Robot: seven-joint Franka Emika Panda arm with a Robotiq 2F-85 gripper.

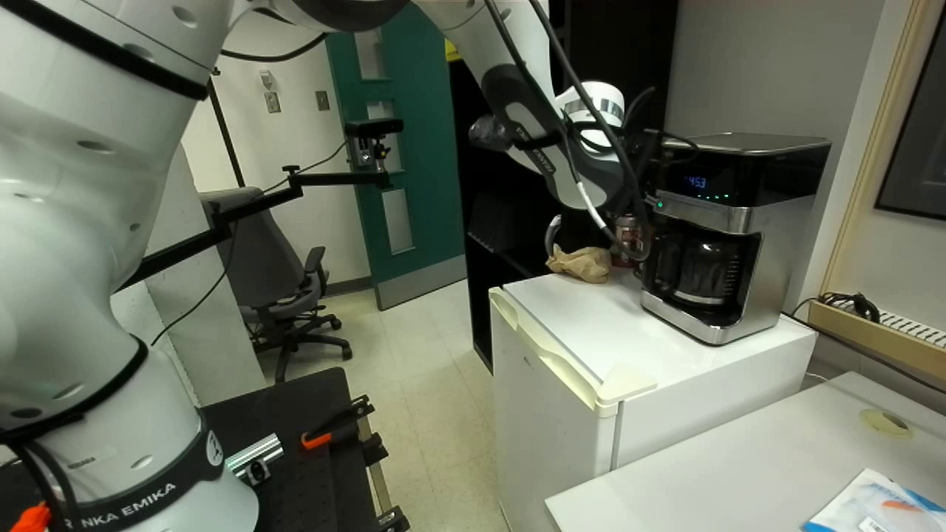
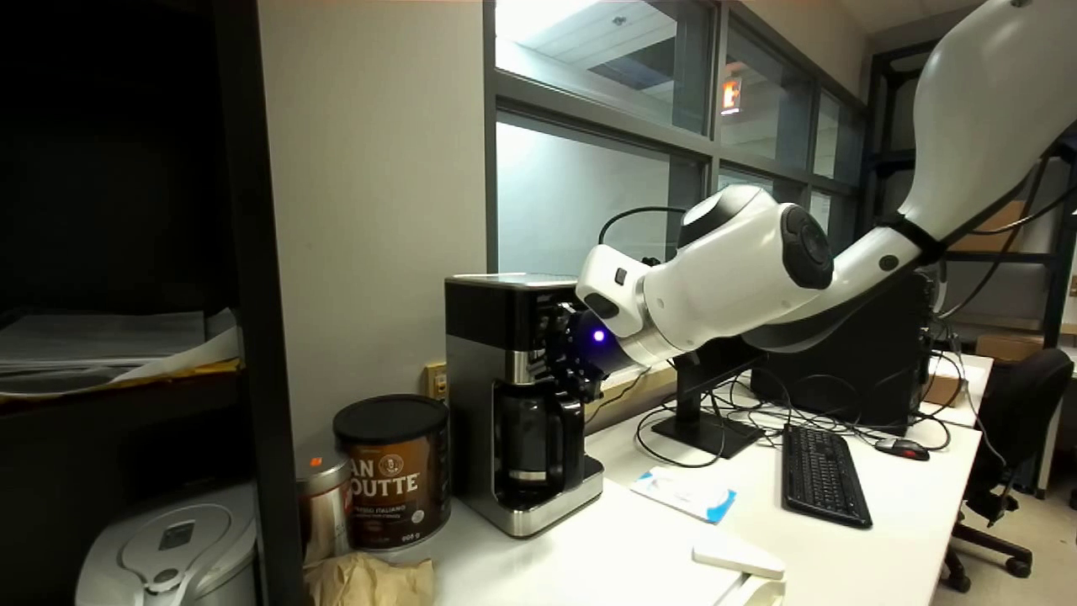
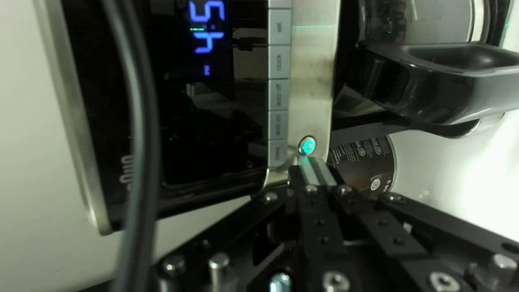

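Note:
The coffee maker (image 1: 743,208) stands on a small white fridge, its silver-and-black front facing my arm. My gripper is shut, with nothing showing between its fingers. In the wrist view its tips appear just below the round power button (image 3: 307,145), which glows cyan; whether they touch the panel I cannot tell. Blue digits (image 3: 206,36) are lit on the dark display. The glass carafe (image 2: 527,444) sits inside the machine, its black handle (image 3: 438,85) sticking out. In exterior view 2 my hand partly covers the upper front of the machine.
Beside the machine are a brown coffee can (image 2: 394,485) and a crumpled paper bag (image 1: 581,263). The fridge top (image 1: 567,310) has free room in front. A cable (image 3: 138,121) crosses the wrist view. A keyboard (image 2: 823,475) lies on the neighbouring desk.

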